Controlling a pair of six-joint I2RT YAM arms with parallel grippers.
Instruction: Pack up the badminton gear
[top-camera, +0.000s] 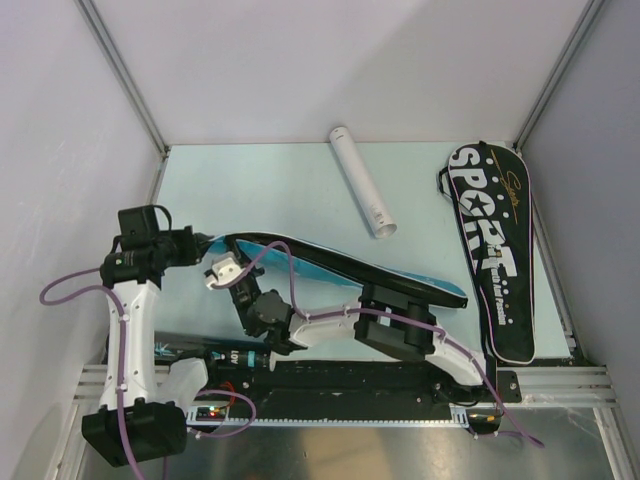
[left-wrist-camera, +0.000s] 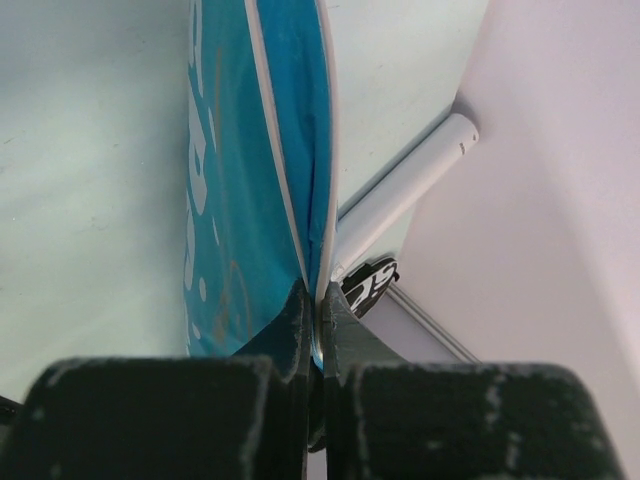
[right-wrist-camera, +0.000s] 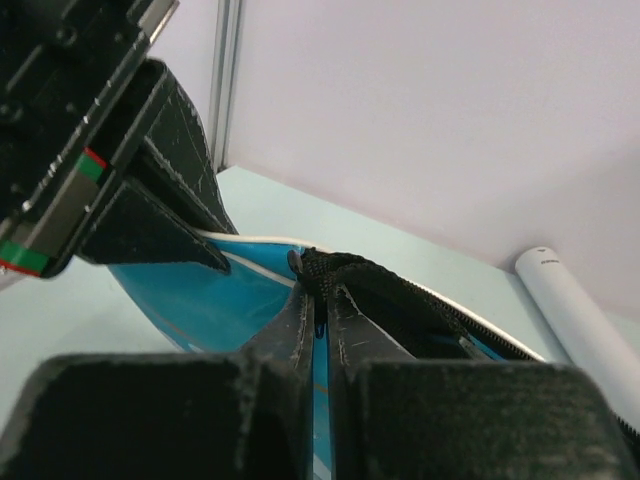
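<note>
A long blue-and-black bag (top-camera: 360, 268) lies across the middle of the table. At its left end my left gripper (top-camera: 204, 242) is shut on the bag's pale-edged blue rim (left-wrist-camera: 295, 150). Just right of it my right gripper (top-camera: 234, 250) is shut on the black zipper edge (right-wrist-camera: 365, 285), close beside the left gripper's fingers. A black SPORT bag (top-camera: 492, 250) lies flat on the right. A white tube (top-camera: 360, 180) lies diagonally at the back, also visible in the right wrist view (right-wrist-camera: 580, 330).
A dark cylinder with blue lettering (top-camera: 210, 350) lies along the front left, partly under the left arm. The back left of the table (top-camera: 240, 185) is clear. Pale walls enclose the back and sides.
</note>
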